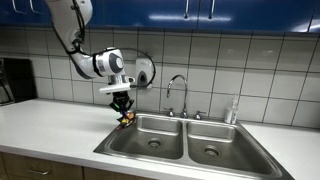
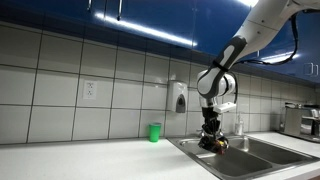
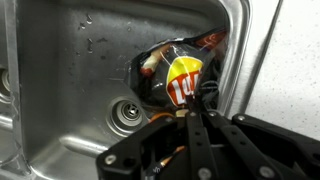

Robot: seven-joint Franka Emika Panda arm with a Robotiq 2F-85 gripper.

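Note:
A shiny dark snack bag [image 3: 185, 75] with a yellow and red logo with white letters hangs from my gripper. My fingers are shut on the top of the bag; the exact pinch is partly hidden by the fingers. In exterior view 1 the bag [image 1: 126, 118] is at the back left corner of the sink [image 1: 200, 166], below the gripper [image 1: 124, 106]. From the wrist, the bag appears over the left basin [image 3: 95, 45], close to its wall.
A chrome faucet [image 1: 184, 88] rises behind the basins. On the wall at the left hangs a white dispenser [image 2: 177, 97], and a green cup [image 2: 154, 132] stands on the counter. A soap bottle [image 1: 233, 110] is back right. The left counter [image 1: 50, 125] is mostly clear.

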